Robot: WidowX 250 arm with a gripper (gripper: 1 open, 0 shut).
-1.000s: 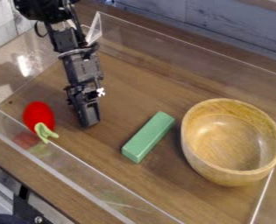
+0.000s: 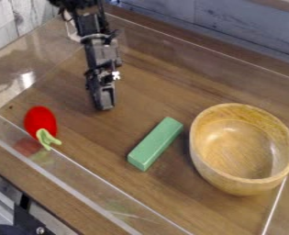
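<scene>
My gripper (image 2: 103, 99) is low over the wooden table at the upper left of the camera view, its tip dark and small, shut as far as shows, with nothing visible between its fingers. A red object with a pale green stem (image 2: 40, 121) lies below and left of it. A green block (image 2: 155, 143) lies to the lower right, and a wooden bowl (image 2: 242, 176) stands at the right.
A clear low barrier runs along the front and sides of the table (image 2: 190, 78). Grey walls rise at the back and left. The middle and back right of the table are clear.
The arm and gripper have moved back, away from the camera and slightly right, away from the red object. The objects have not visibly moved.
</scene>
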